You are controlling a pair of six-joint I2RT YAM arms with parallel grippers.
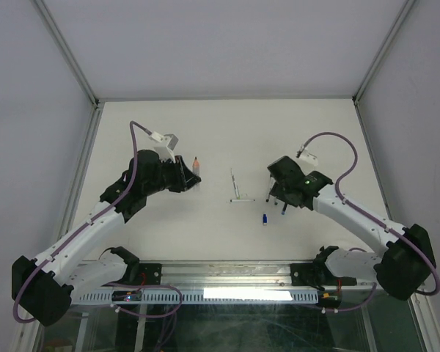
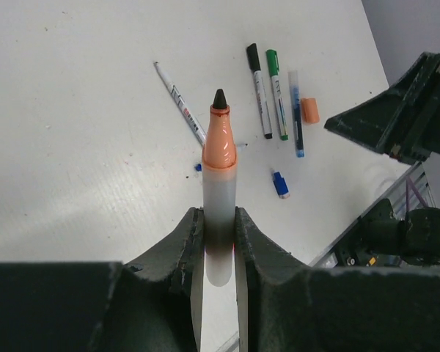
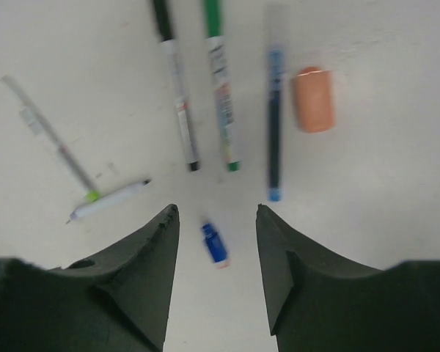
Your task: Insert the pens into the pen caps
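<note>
My left gripper is shut on a roughly level orange-and-white pen (image 2: 220,187), its orange end and dark tip pointing to the back, left of centre in the top view. My right gripper stands open above the right side of the table, over loose pens: a black pen (image 3: 183,117), a green pen (image 3: 224,110), a blue pen (image 3: 274,147) with a clear end, and a white pen (image 3: 62,150) with a short pale piece (image 3: 110,198). A small blue cap (image 3: 215,244) and an orange piece (image 3: 314,99) also lie there.
The back and left of the white table (image 1: 147,125) are clear. Grey walls and metal rails border it, with the front rail (image 1: 205,271) below both arms.
</note>
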